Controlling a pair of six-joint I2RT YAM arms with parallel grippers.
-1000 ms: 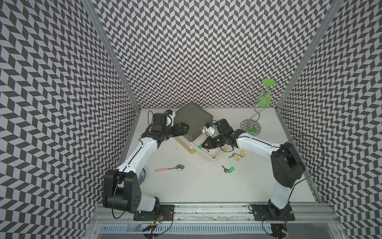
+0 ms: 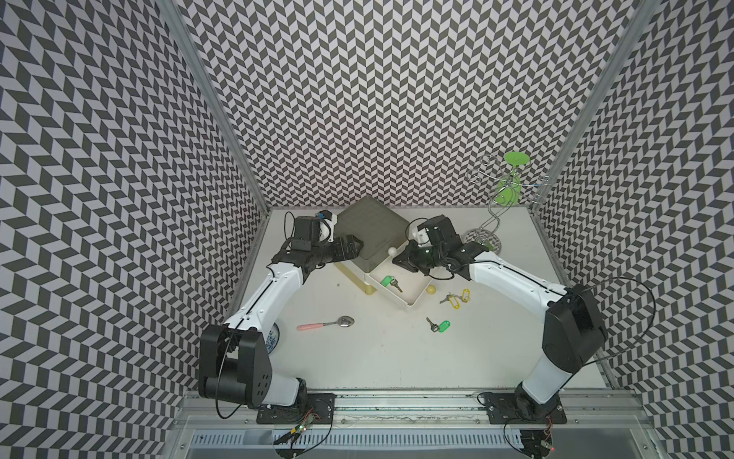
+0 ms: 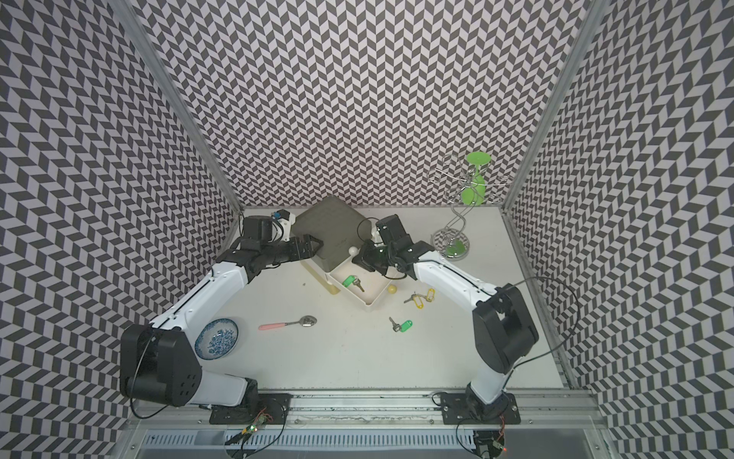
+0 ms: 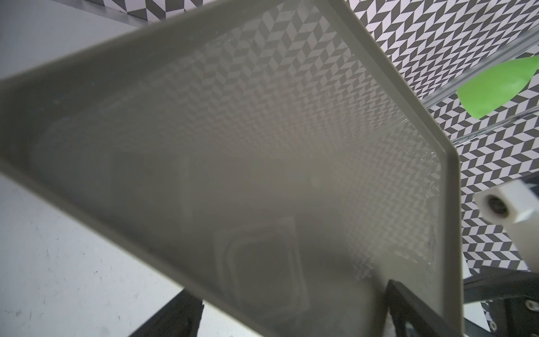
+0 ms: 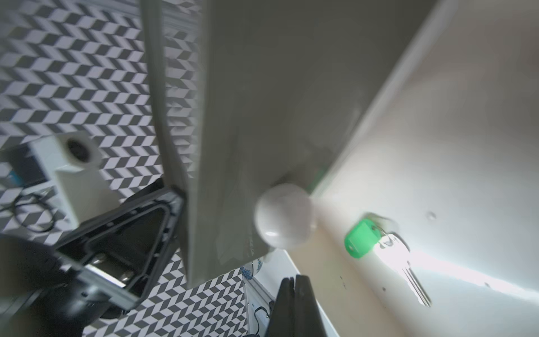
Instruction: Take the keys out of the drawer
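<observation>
In the pulled-out white drawer lies a key with a green tag, flat on the drawer floor near one side wall. My right gripper is shut, nothing showing between its fingertips; it hovers over the drawer's far part, apart from the key. My left gripper stands at the left corner of the grey drawer box, its fingers wide apart with the box's corner between them. Whether both fingers touch the box cannot be told. On the table lie a green-tagged key and yellow-tagged keys.
A white round knob sticks out from the grey box, and a yellow round knob sits on the drawer's front. A spoon, a blue patterned bowl and a wire stand stand farther off. The front table is mostly clear.
My right gripper has risen back and to the right, away from the key in the drawer, which now shows more fully. The left arm and the drawer have stayed put.
</observation>
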